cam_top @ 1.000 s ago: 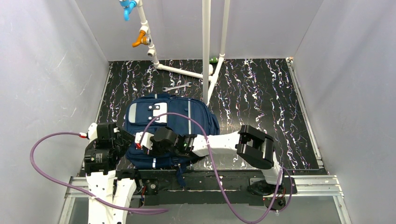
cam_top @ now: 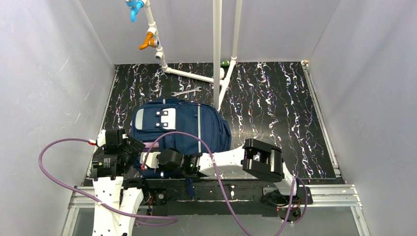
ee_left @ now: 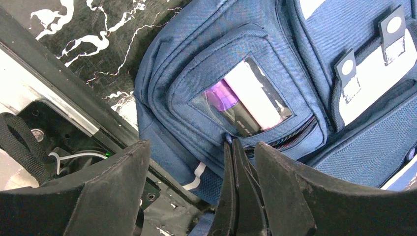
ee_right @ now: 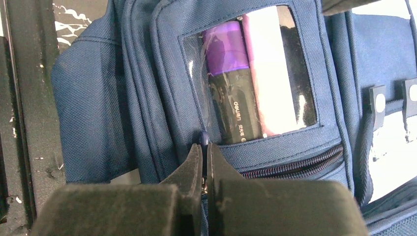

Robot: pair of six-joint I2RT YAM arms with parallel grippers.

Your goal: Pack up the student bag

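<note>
The dark blue student bag (cam_top: pixel 183 129) lies flat at the left front of the table. Its small pocket has a clear window, and through it show a purple-capped black glue stick (ee_right: pixel 232 81) and a pale pink-and-white item (ee_right: pixel 270 73). Along the pocket's edge, a stretch of zipper (ee_right: pixel 295 169) stays visible. My right gripper is shut at one end of this edge on a small dark zipper pull (ee_right: pixel 203 137), mostly hidden by the fingers. Spread wide over the pocket, my left gripper is open, and the right fingers reach in between its own.
A wrench (cam_top: pixel 187 92) lies behind the bag, near white pipes (cam_top: pixel 194 76). Close by the bag runs the table's front metal edge (ee_left: pixel 54 88). The right half of the table is clear.
My right gripper has moved along the pocket toward the front edge and slightly left. The left arm has shifted a little to the right. The bag stays in place.
</note>
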